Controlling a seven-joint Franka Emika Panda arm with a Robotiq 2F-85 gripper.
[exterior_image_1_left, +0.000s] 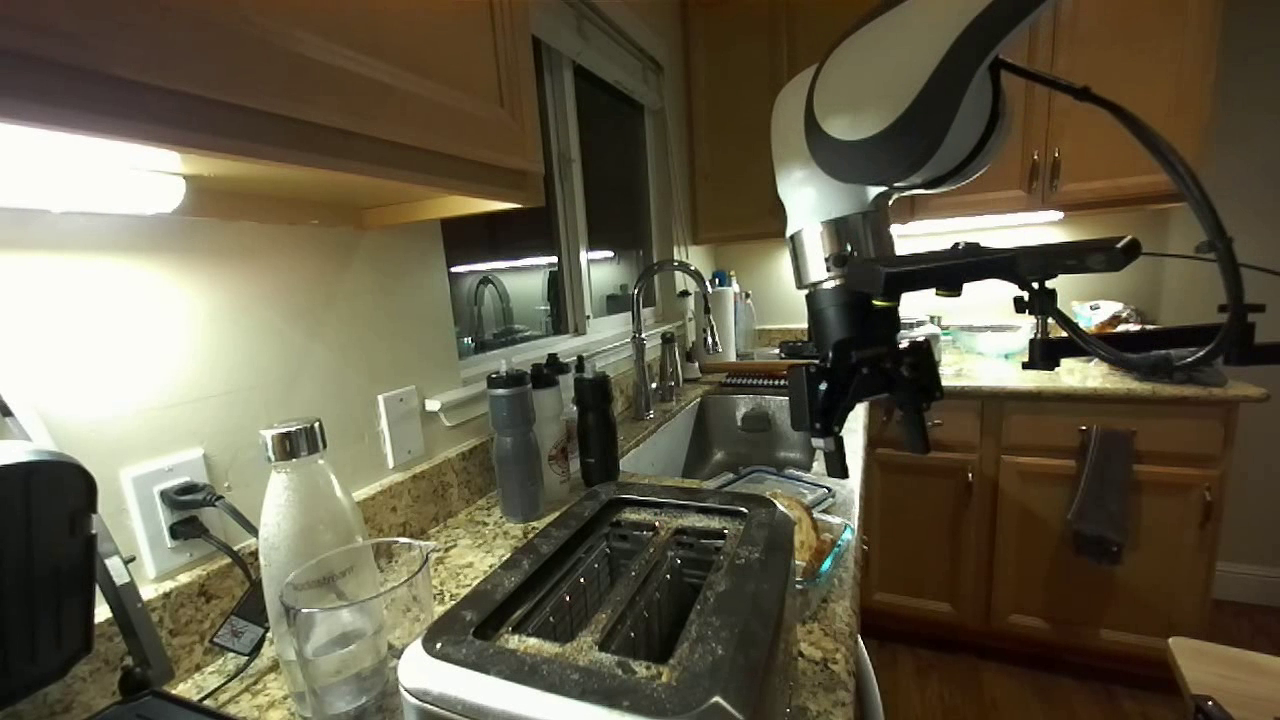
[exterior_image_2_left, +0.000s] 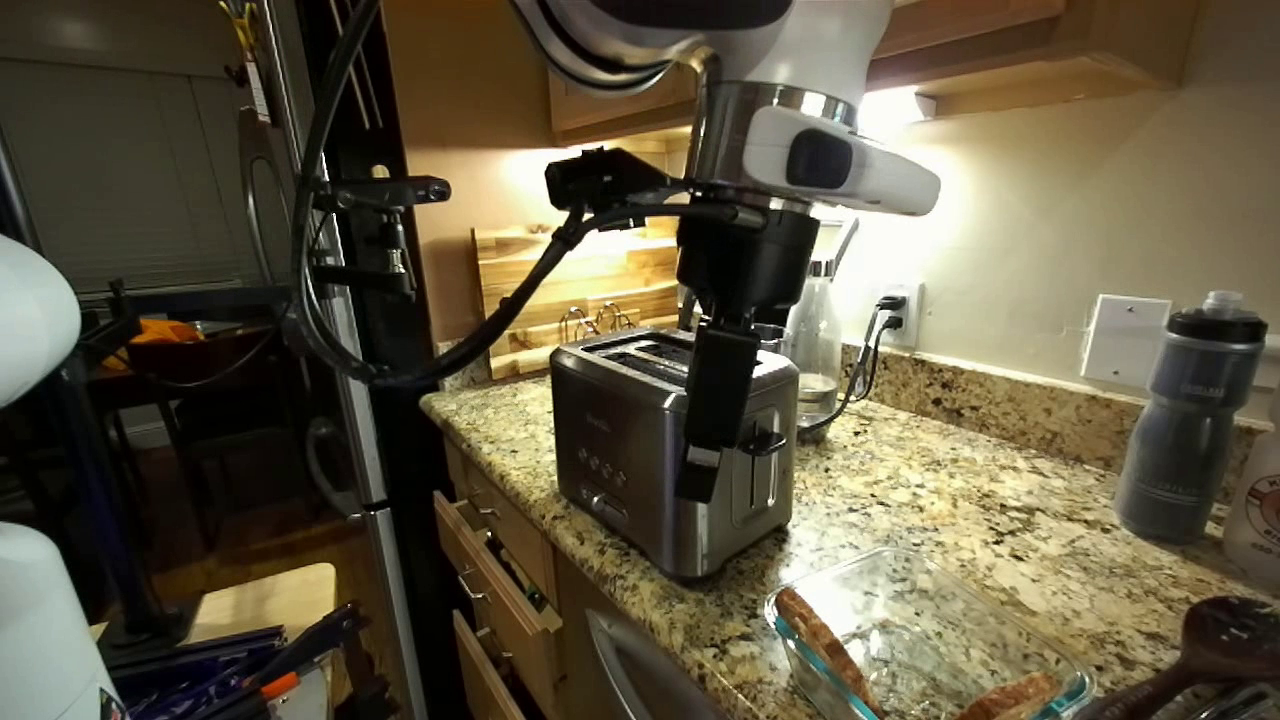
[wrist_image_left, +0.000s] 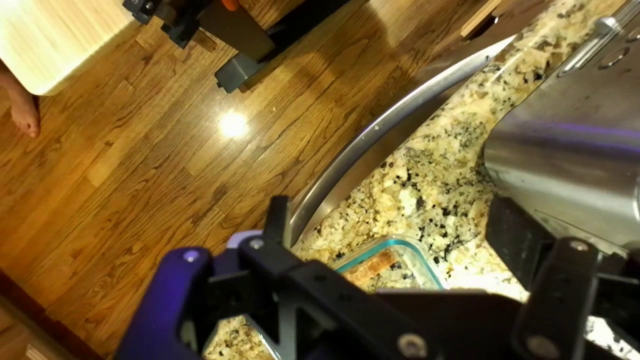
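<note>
My gripper (exterior_image_1_left: 876, 449) hangs above the counter, open, with nothing between its fingers. In exterior view 2 one finger (exterior_image_2_left: 716, 390) overlaps the toaster's near corner; the toaster stands behind it. The steel toaster (exterior_image_2_left: 612, 462) is on the counter, its two slots (exterior_image_1_left: 654, 612) looking empty from exterior view 1. A clear glass container (exterior_image_2_left: 918, 562) sits on the counter beside it, with pieces of bread (exterior_image_2_left: 828, 648) inside. In the wrist view the container's teal rim (wrist_image_left: 393, 241) and a bread piece (wrist_image_left: 373, 267) show between the fingers, lower down; the gripper's body hides the rest.
Bottles (exterior_image_1_left: 517, 444) stand along the wall, and a glass bottle (exterior_image_1_left: 314, 516) with a clear jug (exterior_image_1_left: 360, 612) stands by the toaster. A dark wooden spoon (exterior_image_2_left: 1230, 642) lies near the container. The counter edge drops to the floor (wrist_image_left: 180, 162).
</note>
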